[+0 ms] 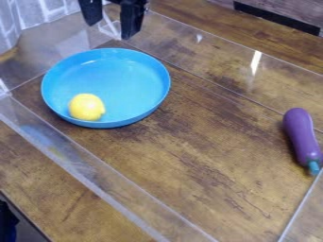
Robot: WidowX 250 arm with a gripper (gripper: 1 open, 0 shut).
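Observation:
A yellow lemon [86, 107] rests in the lower left part of a blue round tray [147, 95]. Above the tray, at the top edge of the view, is my dark gripper [116, 26], only partly visible, its fingers apart and holding nothing that shows. A purple toy eggplant [303, 139] lies alone at the right side of the wooden table.
The wooden table [190, 180] is clear between the tray and the eggplant and in the front. Transparent plastic walls or edges run along the left, back and right. A crumpled clear-looking item stands at the top left corner.

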